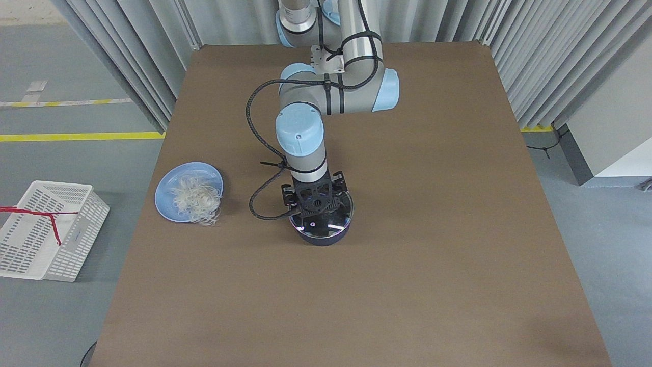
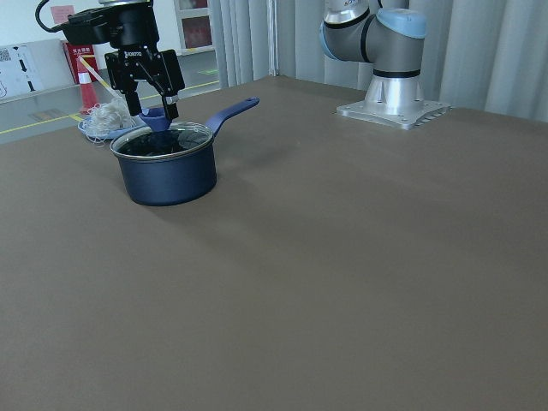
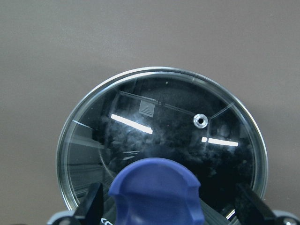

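A dark blue saucepan (image 2: 171, 184) with a glass lid (image 3: 159, 112) sits on the table, its handle (image 2: 235, 111) pointing away. The lid has a blue knob (image 3: 154, 197), partly hidden in the front view under my black gripper (image 1: 315, 195). In the wrist view my fingertips stand on either side of the knob, with gaps visible between them and it, so the gripper is open around it.
A blue plate (image 1: 171, 183) with white noodle-like strands (image 1: 198, 202) lies left of the pan. A white basket (image 1: 73, 263) is off the table at left. The table (image 1: 428, 244) is otherwise clear.
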